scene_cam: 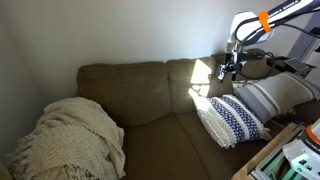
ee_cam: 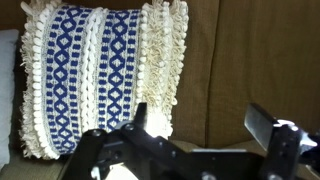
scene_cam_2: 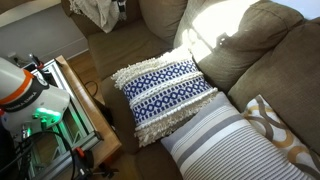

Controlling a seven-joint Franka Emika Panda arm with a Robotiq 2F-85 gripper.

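Note:
A blue-and-white patterned pillow (scene_cam: pixel 228 122) with fringed edges leans on the right end of the brown couch (scene_cam: pixel 150 125). My gripper (scene_cam: pixel 229 74) hangs in the air above the couch, over and behind that pillow. In the wrist view the pillow (ee_cam: pixel 90 75) fills the left side. The gripper's dark fingers (ee_cam: pixel 140 112) stand wide apart at the bottom, open with nothing held between them. Exterior view 2 shows the whole pillow (scene_cam_2: pixel 165 95), but the gripper cannot be made out there.
A striped grey-and-white pillow (scene_cam_2: pixel 230 150) and a tan patterned one (scene_cam_2: pixel 278 130) lie beside it. A cream knitted blanket (scene_cam: pixel 70 140) covers the couch's left end. The seat's middle is clear. A wooden edge (scene_cam_2: pixel 90 105) borders the robot's base.

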